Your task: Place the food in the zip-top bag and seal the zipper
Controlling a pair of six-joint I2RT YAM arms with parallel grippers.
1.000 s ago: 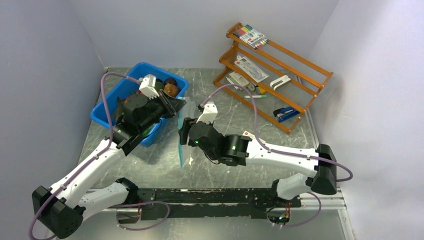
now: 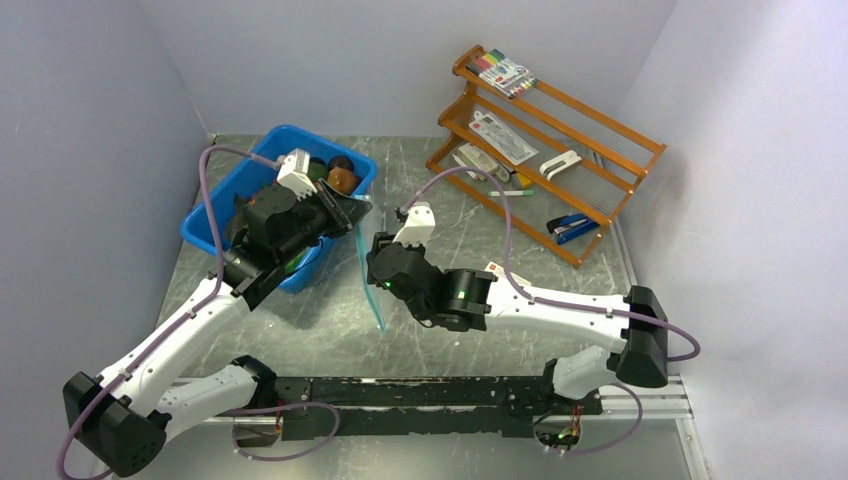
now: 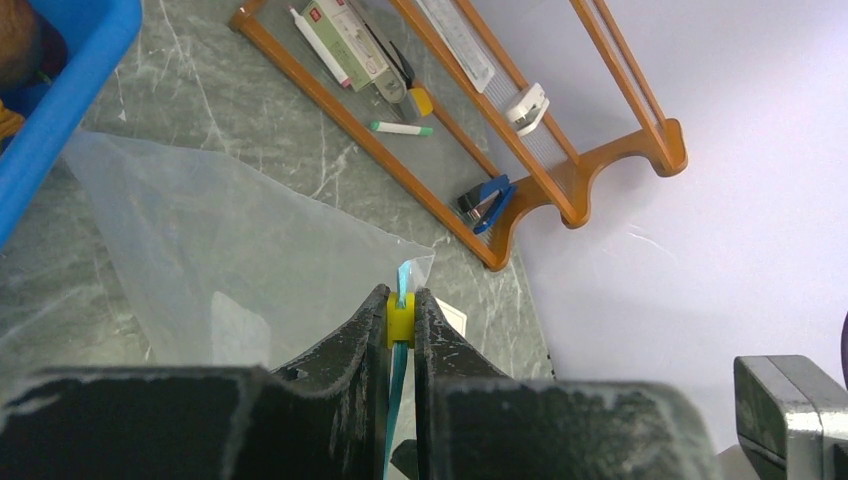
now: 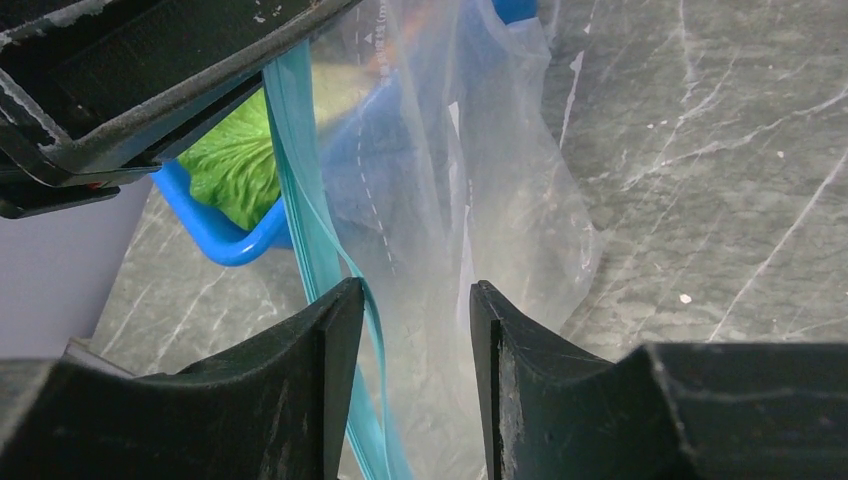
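Note:
The clear zip top bag (image 3: pixel 200 235) hangs with its teal zipper strip (image 4: pixel 298 150) running downward, and no food shows inside it. My left gripper is shut on the yellow piece (image 3: pixel 400 330) on that strip, at the bag's upper end. Lower down, my right gripper is part open. Its fingers (image 4: pixel 500 350) stand apart, and the strip passes by one finger, with one thin edge on the inner side. The food, including a leafy green (image 4: pixel 235 165) and a brown item (image 2: pixel 342 180), lies in the blue bin (image 2: pixel 213 203).
A wooden rack (image 2: pixel 560 195) with stationery stands at the back right; a blue stapler (image 2: pixel 572 228) rests on its lowest shelf. A small white card (image 2: pixel 508 273) lies beyond the right arm. Grey marble table (image 2: pixel 310 345) is clear at the front.
The right gripper has shifted slightly right, away from the strip. The lower end of the teal strip now slants to the right instead of hanging straight. The left arm has not moved.

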